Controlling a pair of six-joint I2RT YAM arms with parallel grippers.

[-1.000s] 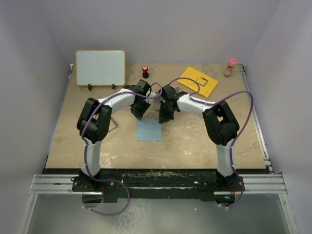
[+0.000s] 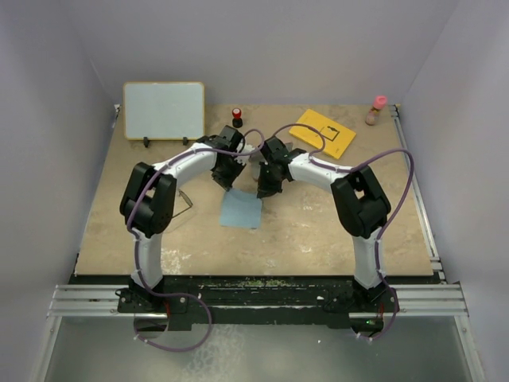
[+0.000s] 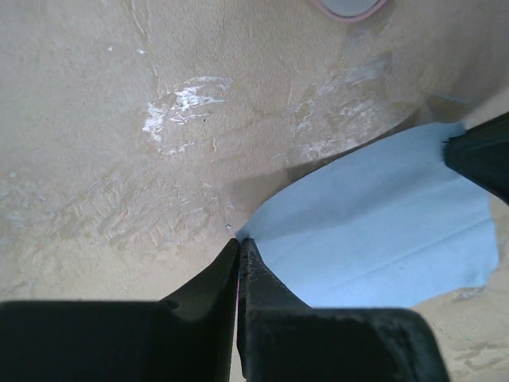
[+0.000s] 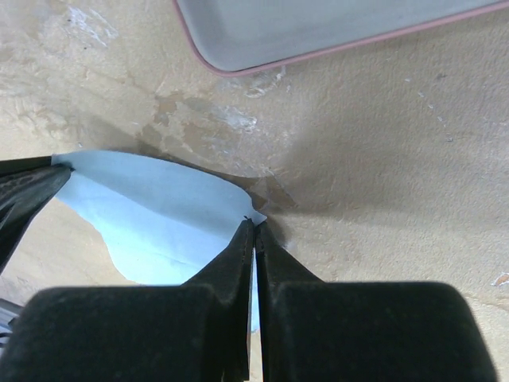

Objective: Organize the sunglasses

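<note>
A light blue cloth (image 2: pixel 240 211) lies between my grippers in the middle of the table, its upper edge pinched at both corners. My left gripper is shut on the cloth's left corner. My right gripper is shut on the other corner. In the left wrist view the cloth (image 3: pixel 358 223) spreads toward the right gripper's fingers (image 3: pixel 477 159). The right wrist view shows the cloth (image 4: pixel 159 215) slightly bunched. I cannot make out sunglasses clearly.
A pink-rimmed grey tray (image 4: pixel 334 24) sits behind the cloth, mostly under the arms in the top view. A whiteboard (image 2: pixel 164 107), a red-capped bottle (image 2: pixel 237 118), a yellow board (image 2: pixel 322 131) and a pink bottle (image 2: pixel 375 111) stand at the back. A wire-like frame (image 2: pixel 184 206) lies left.
My left gripper and the cloth have shifted a little to the left and up in the top view. The right arm has barely moved.
</note>
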